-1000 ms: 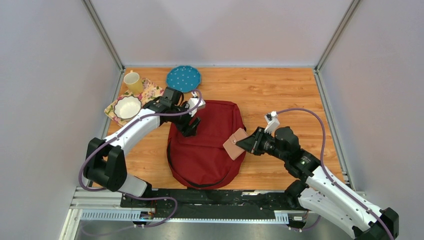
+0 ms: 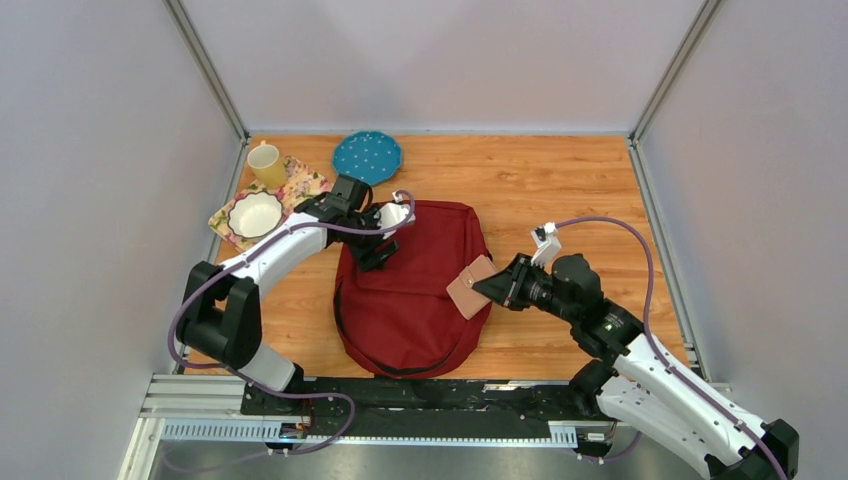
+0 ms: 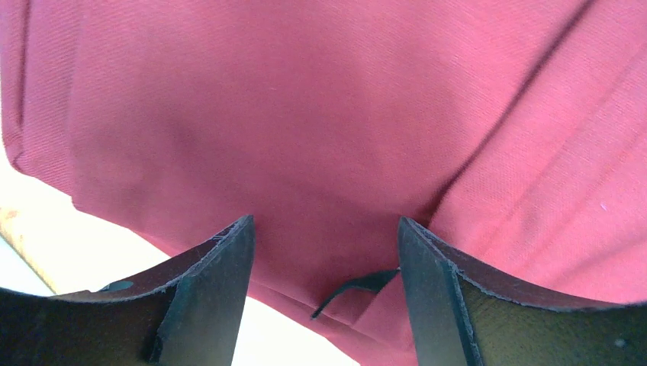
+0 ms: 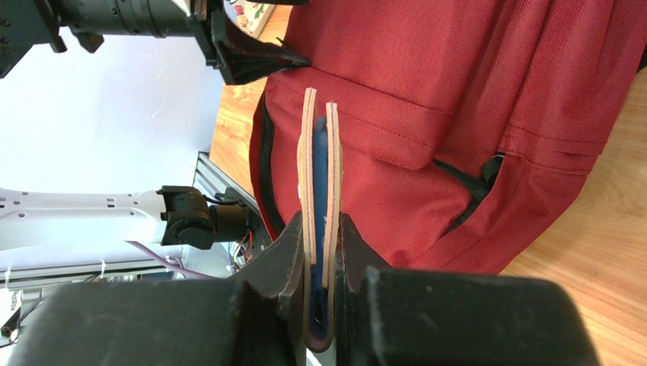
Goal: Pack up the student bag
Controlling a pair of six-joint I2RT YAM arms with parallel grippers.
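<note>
A dark red bag [image 2: 408,310] lies flat on the wooden table. Over its upper left part is my left gripper, its fingers well apart with only red fabric beyond them. In the right wrist view a pocket flap edge [image 4: 381,126] crosses the bag, and the left fingers touch or nearly touch that seam. Above the bag's right side, my right gripper [image 2: 478,285] is shut on a pinkish-tan wallet-like case [image 2: 468,288]. Edge-on in the right wrist view, the case [image 4: 308,175] shows two tan covers with dark blue between them.
Back left, a yellow mug [image 2: 267,166] and a white scalloped dish [image 2: 255,214] sit on a floral mat [image 2: 298,180]. A blue dotted plate [image 2: 367,157] lies behind the bag. The table's right rear [image 2: 550,175] is clear.
My left gripper is now slightly right of where it was about a second ago. The right arm and the case have stayed put.
</note>
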